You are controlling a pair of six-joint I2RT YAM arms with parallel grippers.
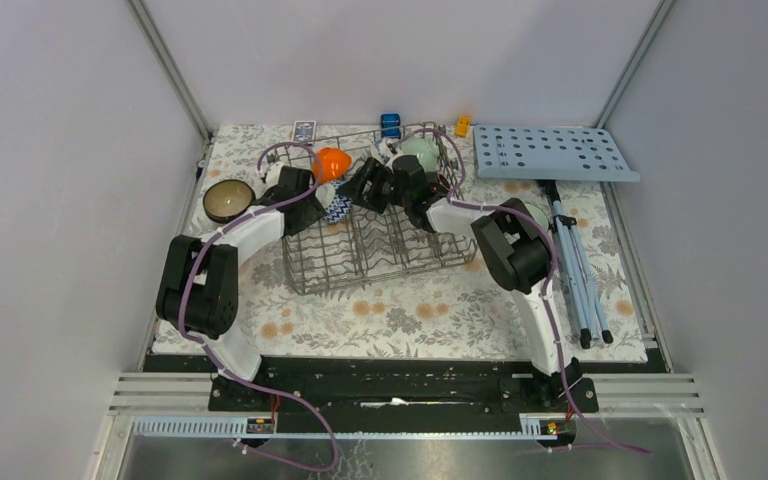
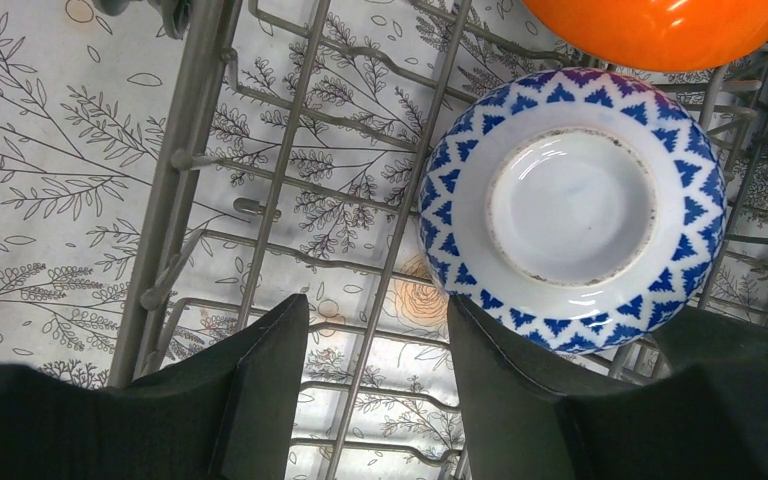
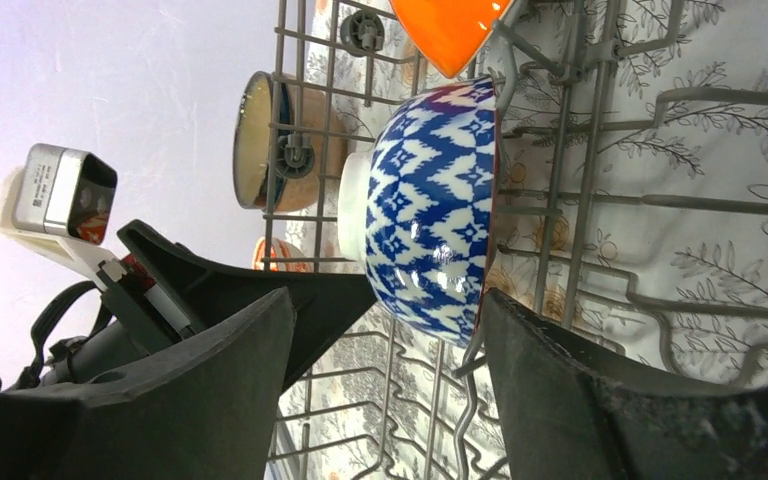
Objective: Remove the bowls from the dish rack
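Observation:
A blue-and-white patterned bowl (image 1: pixel 337 208) (image 2: pixel 570 210) (image 3: pixel 430 200) stands tipped on its side in the dish rack (image 1: pixel 305 285), its foot facing left. My left gripper is over the rack beside that bowl; its fingers are apart in its wrist view, with no held thing visible between the tips. My right gripper is at the bowl's other side, fingers apart around its lower rim, one tip near the rim. An orange bowl (image 1: pixel 332 163) sits behind it in the rack; a pale green bowl (image 1: pixel 420 151) is at the back right.
A brown bowl (image 1: pixel 228 200) lies on the table left of the rack. A pale green round item (image 1: pixel 536 218) is right of it. A perforated panel (image 1: pixel 555 152) and folded tubes (image 1: pixel 580 280) occupy the right. The front of the table is clear.

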